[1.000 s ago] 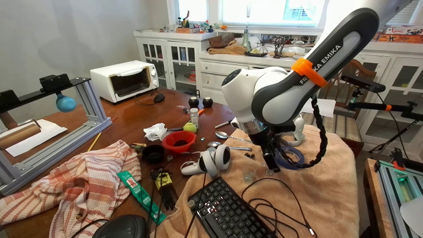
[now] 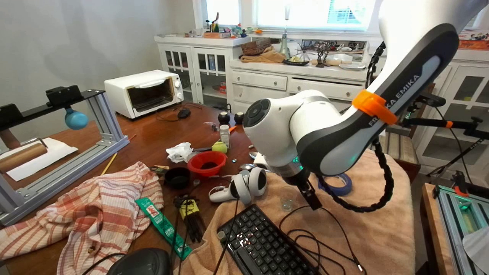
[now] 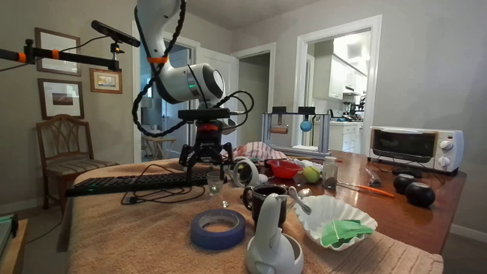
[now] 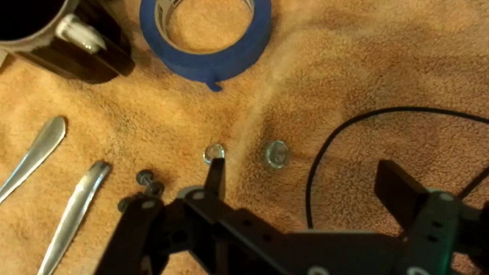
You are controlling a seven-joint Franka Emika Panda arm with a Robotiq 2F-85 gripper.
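Note:
My gripper is open above the tan towel (image 4: 321,68), its two fingers spread wide with nothing gripped between them. In the wrist view, a clear glass bead (image 4: 277,154) lies on the towel just ahead of the gap. Another clear bead (image 4: 213,152) sits right by the left fingertip. A small clear glass cup (image 2: 287,201) stands on the towel left of my gripper (image 2: 315,204) in the first exterior view. The second exterior view has the cup (image 3: 214,183) close in front of the fingers, with a shiny bead (image 3: 225,204) nearer the camera.
Blue tape (image 4: 215,64) and a dark mug (image 4: 87,46) lie ahead in the wrist view. Two metal handles and small dark pieces (image 4: 144,188) are at left. A black cable (image 4: 316,169) curves beneath the gripper. The keyboard (image 2: 266,243) is close by; bare towel lies towards the right.
The arm has shifted and its wrist housing has swung left and lower in the first exterior view. The fingertips are slightly lower there. The objects on the table appear unmoved.

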